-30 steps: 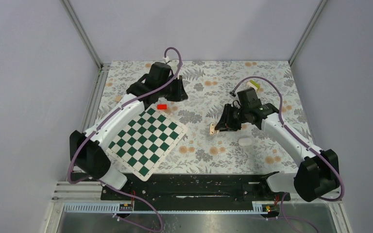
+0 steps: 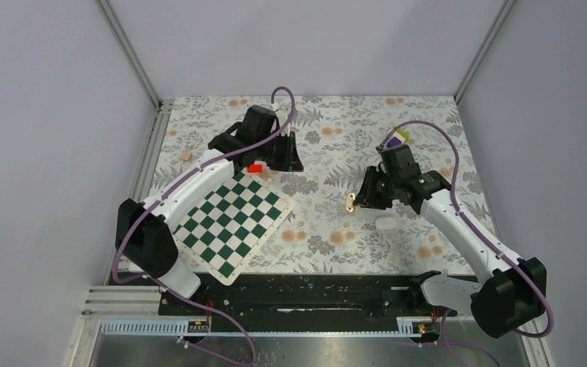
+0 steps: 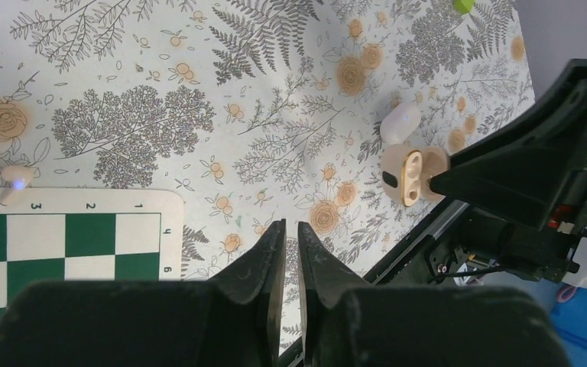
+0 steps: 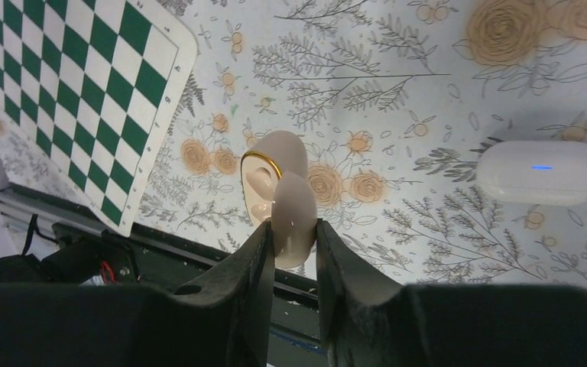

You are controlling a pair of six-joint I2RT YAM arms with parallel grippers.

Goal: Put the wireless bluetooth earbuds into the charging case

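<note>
My right gripper is shut on the open charging case, holding it by its lid with the inner wells showing; in the left wrist view the case (image 3: 401, 177) sits at that gripper's tips. My left gripper is slightly open, nothing between its fingers, left of and behind the case in the top view (image 2: 294, 160). A small white earbud (image 3: 15, 183) with a blue light lies by the board's edge. A white oval object (image 4: 539, 172) with a blue light lies on the table, right of the held case in the right wrist view.
A green-and-white checkered board (image 2: 229, 225) covers the front left. A red block (image 2: 254, 168) lies by it, a tan piece (image 2: 186, 156) at left, a green-and-yellow object (image 2: 402, 134) at back right. The middle of the patterned table is fairly clear.
My right gripper has moved rightwards in the top view, carrying the case and turning it slightly. My left arm has shifted slightly forward and right.
</note>
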